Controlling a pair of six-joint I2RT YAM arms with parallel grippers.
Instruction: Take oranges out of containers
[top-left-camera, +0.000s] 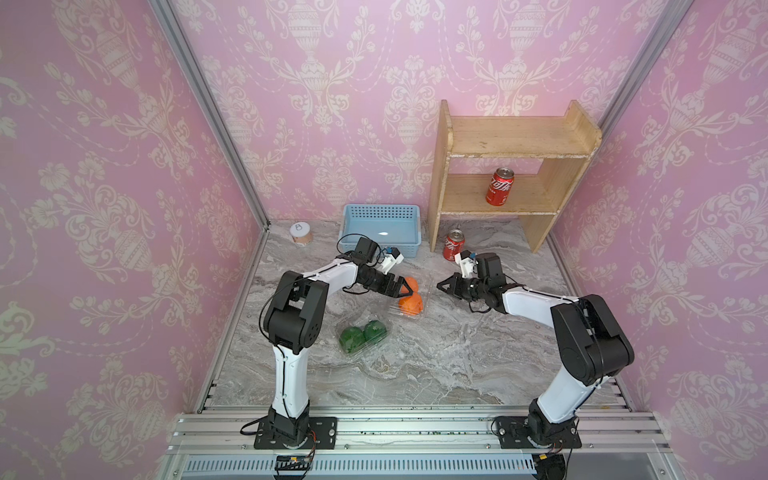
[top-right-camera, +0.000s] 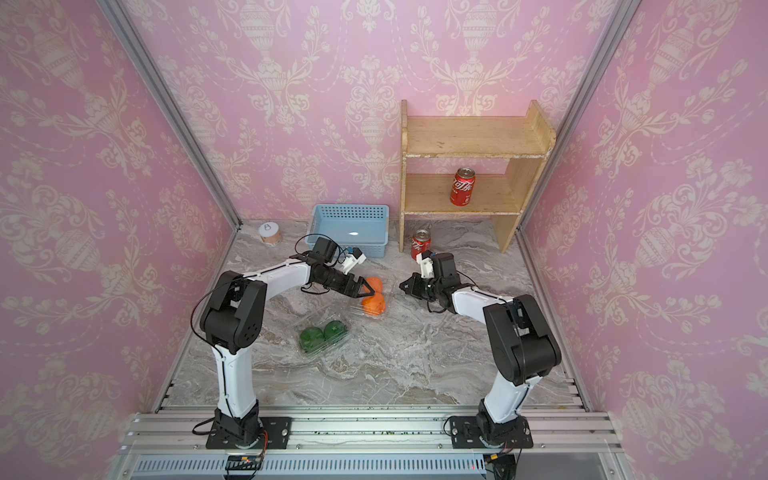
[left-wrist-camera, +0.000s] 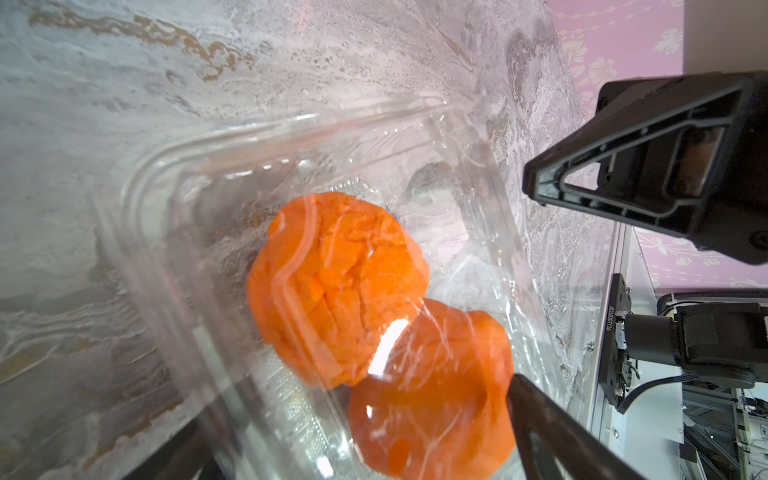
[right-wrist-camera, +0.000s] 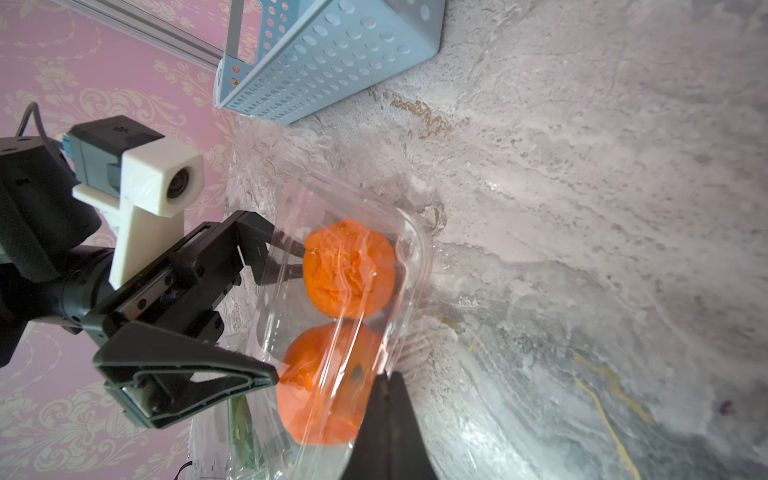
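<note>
Two oranges, the far one (right-wrist-camera: 349, 268) and the near one (right-wrist-camera: 324, 384), sit side by side in a clear plastic container (left-wrist-camera: 512, 208) on the counter. Whether a lid covers it is hard to tell through the shine. My left gripper (top-left-camera: 402, 287) stands open at the container's left side, its fingers (left-wrist-camera: 552, 432) spread across that edge and close to the oranges; contact cannot be judged. To the right of the container, my right gripper (top-left-camera: 441, 287) is shut with nothing showing between its fingertips, clear of the plastic in the top views.
Another clear container with green fruit (top-left-camera: 352, 339) lies nearer the front left. Behind stand a blue basket (top-left-camera: 412, 246), a small tin (top-left-camera: 301, 233) and a wooden shelf (top-left-camera: 439, 176). One red can (top-left-camera: 453, 245) is behind my right gripper. The front right counter is bare.
</note>
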